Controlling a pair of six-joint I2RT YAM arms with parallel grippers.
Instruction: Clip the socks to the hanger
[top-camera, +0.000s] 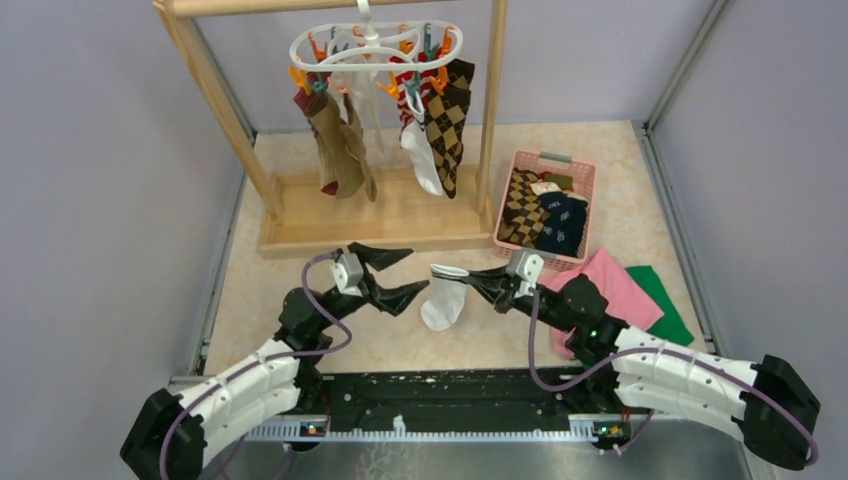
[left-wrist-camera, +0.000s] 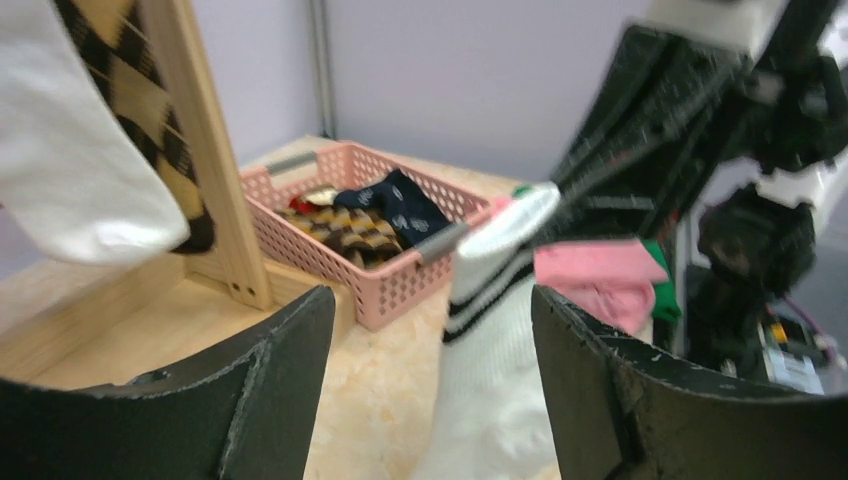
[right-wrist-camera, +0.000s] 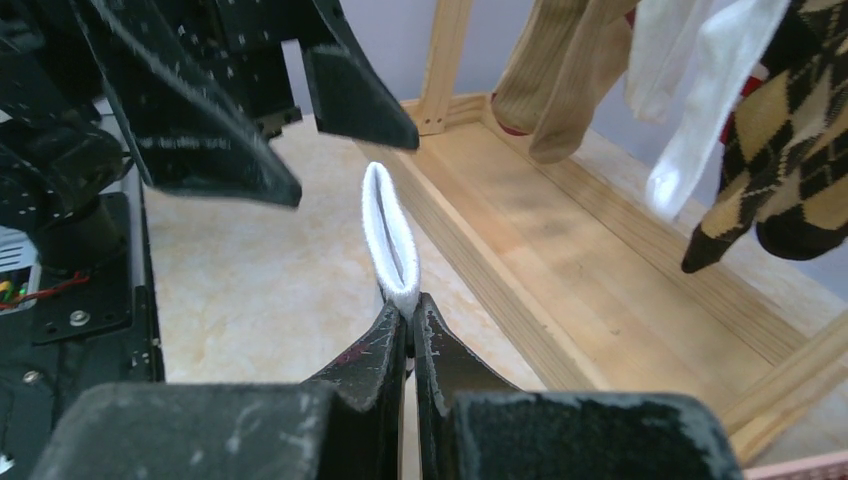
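A white sock (top-camera: 443, 305) with dark stripes hangs from my right gripper (top-camera: 437, 274), which is shut on its cuff. In the right wrist view the folded cuff (right-wrist-camera: 390, 235) sticks out beyond the closed fingertips (right-wrist-camera: 432, 325). My left gripper (top-camera: 418, 268) is open just left of the sock, apart from it, with nothing between its fingers; the left wrist view shows the sock (left-wrist-camera: 490, 350) beyond its spread fingers. Above the rack's base, the white hanger (top-camera: 375, 66) carries several socks on orange and teal clips, among them a brown pair (top-camera: 345, 150) and an argyle one (top-camera: 448, 130).
Right of the wooden rack (top-camera: 320, 243) stands a pink basket (top-camera: 508, 160) with more socks inside. Pink cloth (top-camera: 610, 285) and green cloth (top-camera: 665, 310) lie on the table at right. The table left of my left gripper is clear.
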